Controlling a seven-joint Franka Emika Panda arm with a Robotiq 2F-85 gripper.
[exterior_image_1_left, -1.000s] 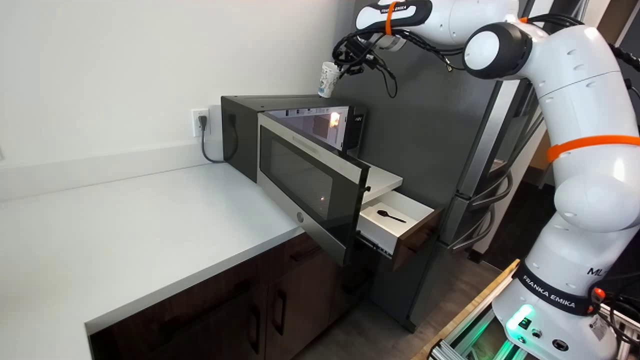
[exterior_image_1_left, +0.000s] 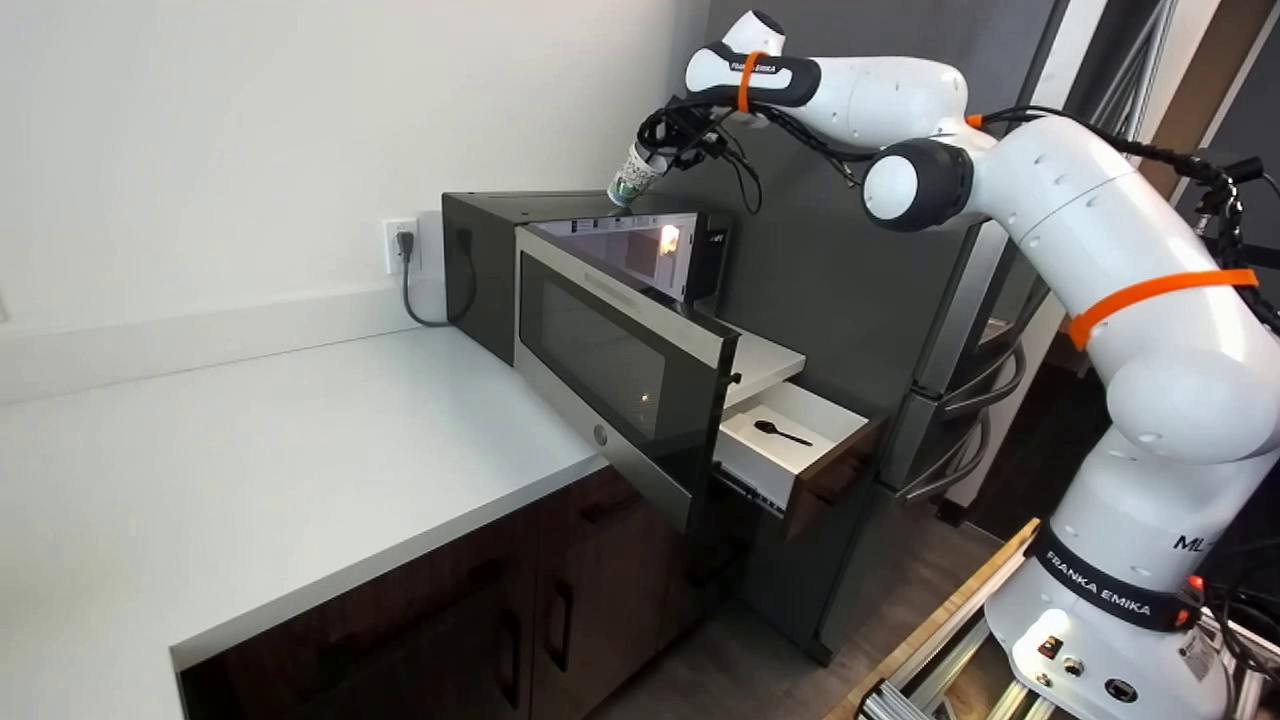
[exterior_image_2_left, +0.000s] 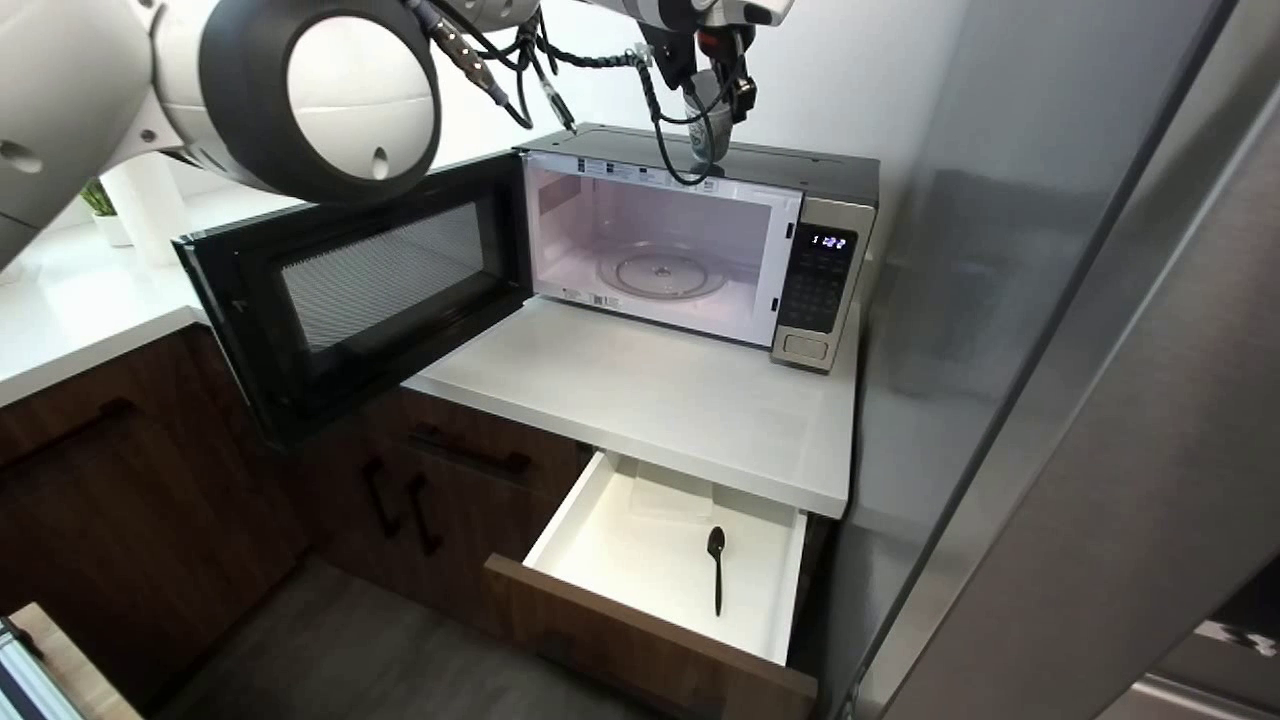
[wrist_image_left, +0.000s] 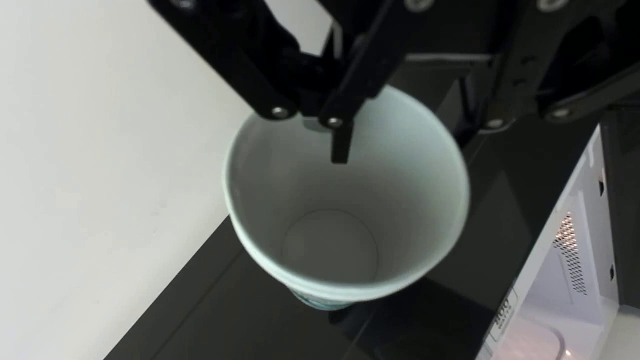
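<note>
A pale paper cup with a printed pattern (exterior_image_1_left: 632, 179) leans at a tilt just over the top of the microwave (exterior_image_1_left: 480, 258); its base is close to that surface, and contact is hard to tell. My gripper (exterior_image_1_left: 674, 146) is at the cup's mouth. The wrist view looks down into the empty-looking cup (wrist_image_left: 336, 240). There, my gripper has its fingers apart, with one finger (wrist_image_left: 340, 147) inside the mouth and the other side beyond the rim at right. In the second exterior view the cup (exterior_image_2_left: 708, 130) is partly behind a cable.
The microwave door (exterior_image_2_left: 360, 288) stands wide open; inside is a glass turntable (exterior_image_2_left: 661, 272). Below, an open drawer (exterior_image_2_left: 576, 510) holds a black spoon (exterior_image_2_left: 717, 570). A refrigerator (exterior_image_2_left: 996, 300) rises close on the right. The long white counter (exterior_image_1_left: 264, 456) is clear except for a potted plant and a white object at its far left end.
The arm has moved left and slightly down in the exterior view. The cup has shifted left with it and gone from nearly upright to tilted. The base light has turned from green to white.
</note>
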